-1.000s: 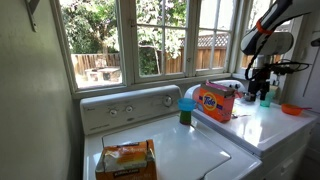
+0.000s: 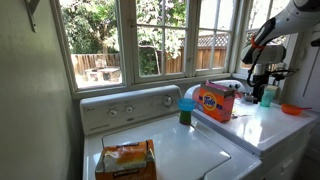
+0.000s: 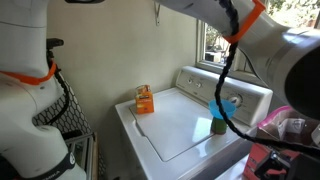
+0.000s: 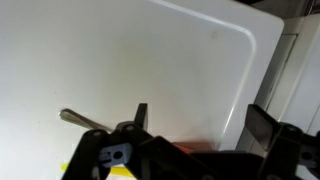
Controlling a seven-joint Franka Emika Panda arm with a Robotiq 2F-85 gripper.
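My gripper stands open in the wrist view, with bare white surface between its fingertips. Below it lies a white, round-cornered top; a metal spoon-like handle [image 4: 82, 120] shows on the left, and a bit of something red-orange [image 4: 197, 146] is partly hidden behind the gripper body. A yellow strip [image 4: 120, 171] peeks out at the bottom. In exterior view 1 the arm's dark end [image 2: 266, 72] hangs over the right-hand machine, near a green bottle [image 2: 267, 97] and an orange bowl [image 2: 292, 109].
An orange detergent box [image 2: 214, 101] stands on the right-hand machine, and a green cup with blue top [image 2: 186, 110] stands at the back of the left washer [image 2: 170, 150]. An orange Kirkland box stands on its front left. Windows rise behind; the washer lid's middle is clear.
In exterior view 1 the upper arm has tipped lower, and its forearm link now leans further to the right. The objects on the machines look unmoved.
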